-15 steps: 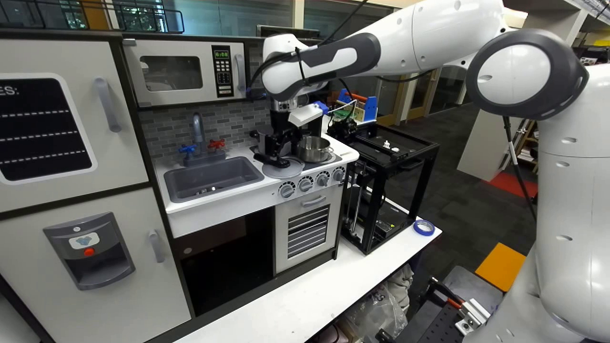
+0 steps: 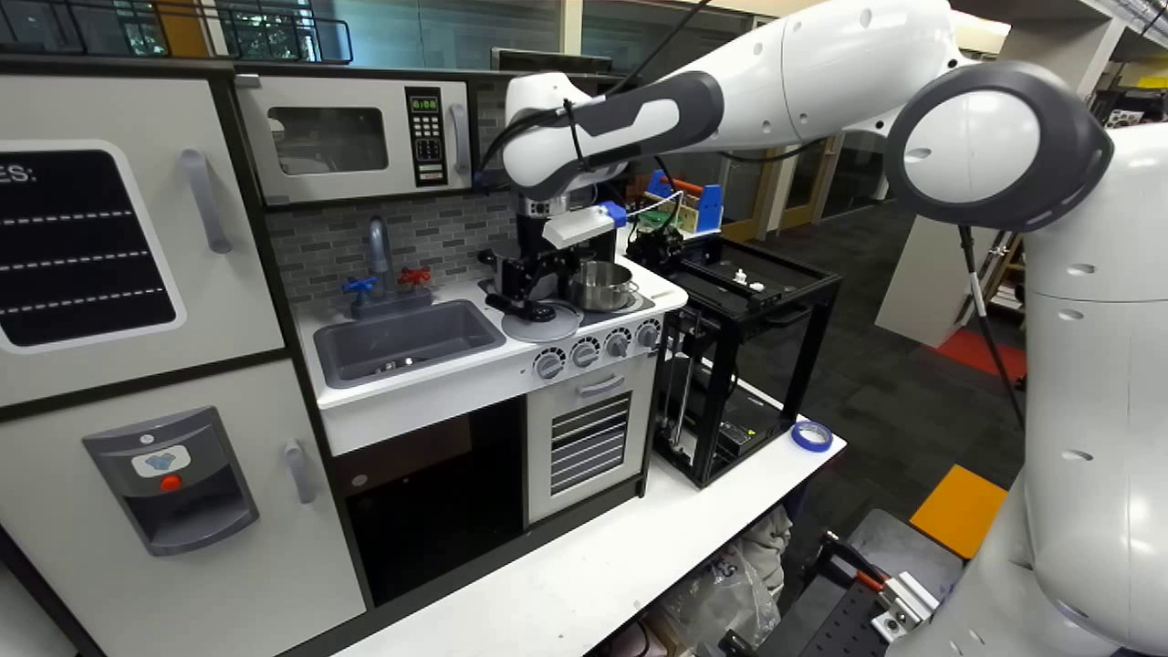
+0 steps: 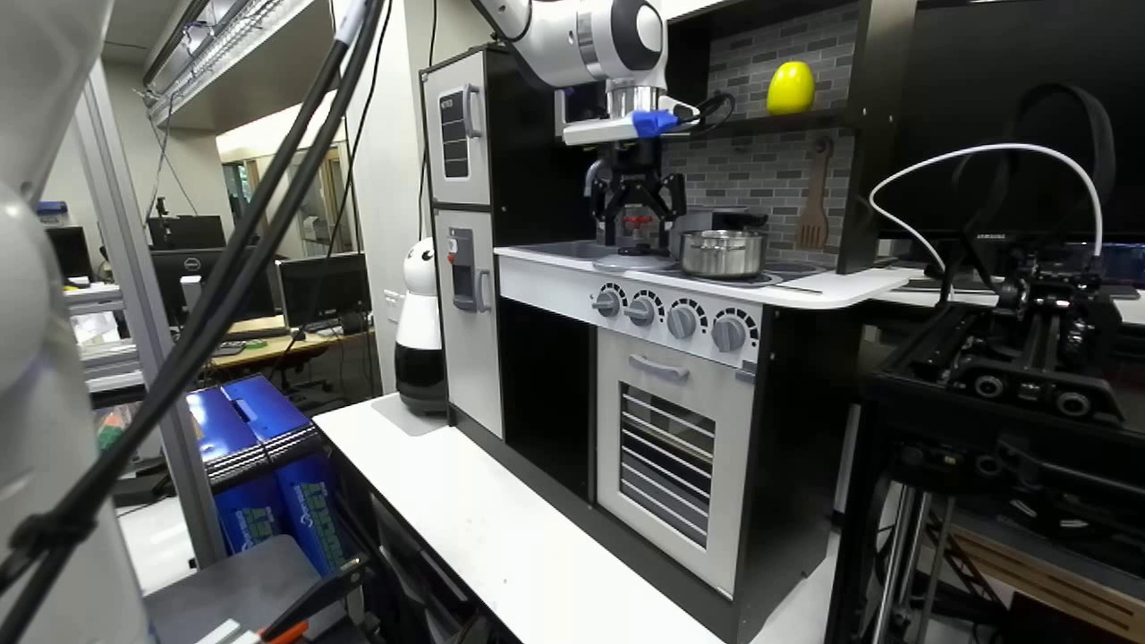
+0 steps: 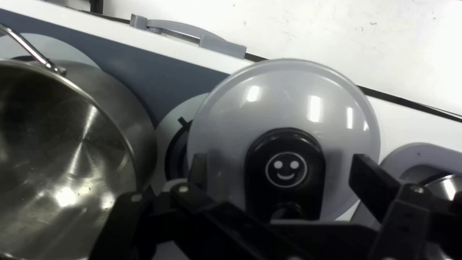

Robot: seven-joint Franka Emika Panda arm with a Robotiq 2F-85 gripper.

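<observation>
A pale grey round lid [image 4: 225, 125] lies on the counter beside the pot, its black handle [image 4: 286, 147] marked with a white smiley face. My gripper is open above it, with one finger on each side of the handle and visible gaps between. In exterior view 1 the lid [image 2: 558, 327] sits at the front counter edge, partly over the stove area, below the gripper. A steel pot [image 4: 69, 143], empty inside, stands uncovered on the burner; exterior view 2 shows this pot [image 3: 721, 256] right of the hand.
To the lid's other side is the grey sink [image 2: 411, 341], with small metal things inside. Stove knobs [image 2: 586, 352] line the front below. The brick-patterned backsplash [image 3: 741, 177] rises behind, and a black frame machine [image 2: 745, 318] stands right of the kitchen.
The hand sits slightly lower than a second ago and has turned a little; its fingers remain wide open. The lid and pot have not visibly moved.
</observation>
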